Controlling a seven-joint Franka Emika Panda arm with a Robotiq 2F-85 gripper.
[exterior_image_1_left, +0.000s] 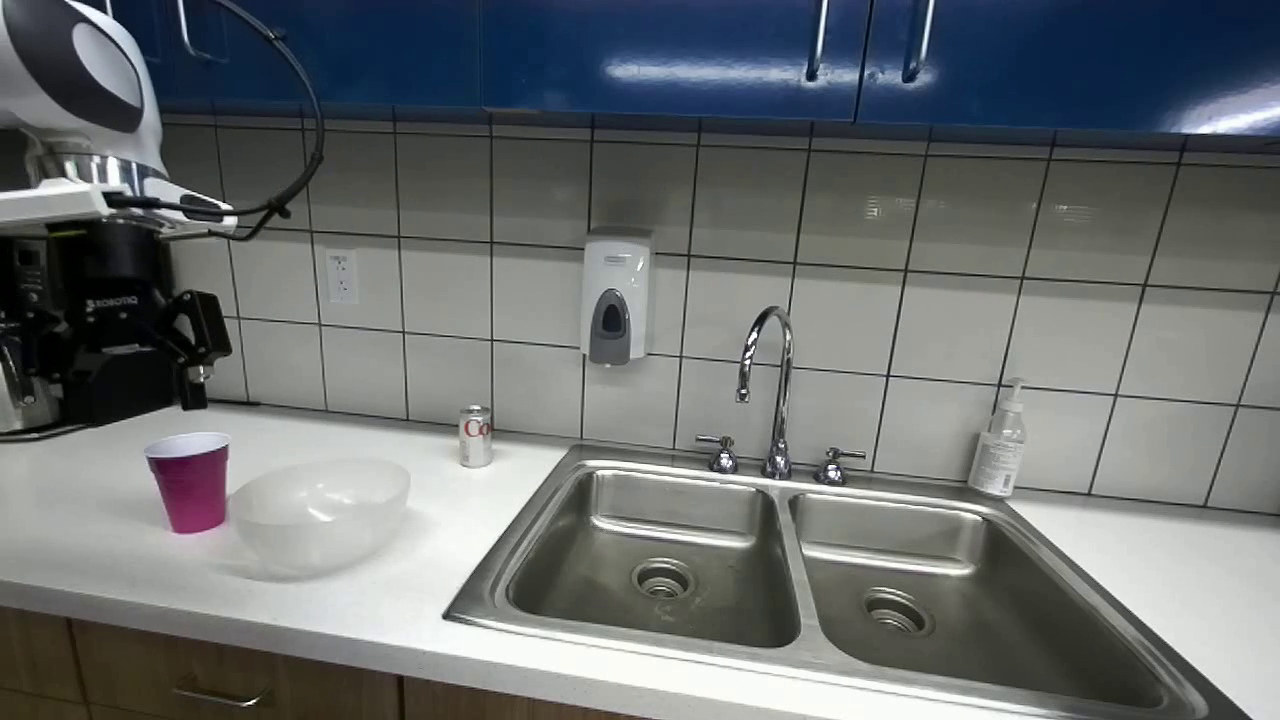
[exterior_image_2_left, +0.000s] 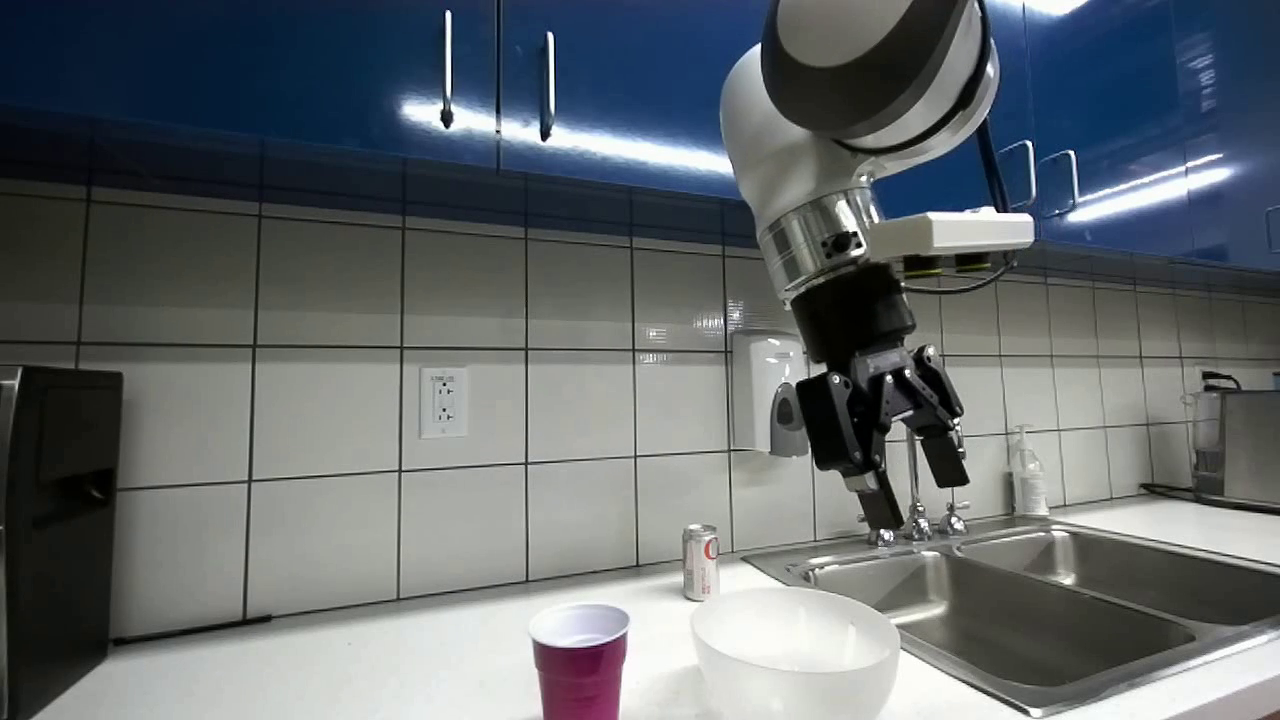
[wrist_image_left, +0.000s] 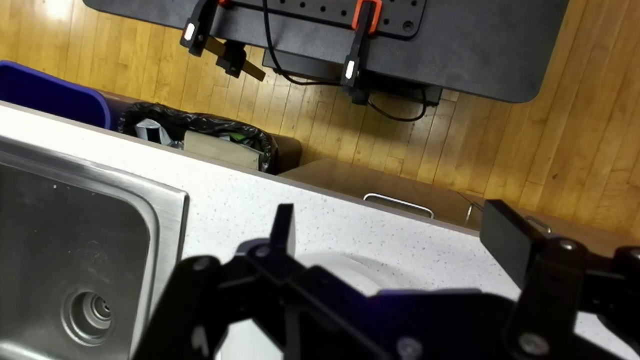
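My gripper hangs in the air above the counter, its fingers spread wide and nothing between them. In the wrist view, the two black fingertips stand far apart over the counter. A frosted white bowl rests on the counter below, partly hidden behind the gripper's linkage in the wrist view. To its left is a magenta cup with a white inside, upright and close to the bowl. Farther back, near the tiled wall, stands a silver soda can.
A double sink with a tall faucet lies right of the bowl. A soap dispenser is fixed to the wall, and a pump bottle stands behind the sink. Blue cabinets overhang the counter. A dark appliance stands far left.
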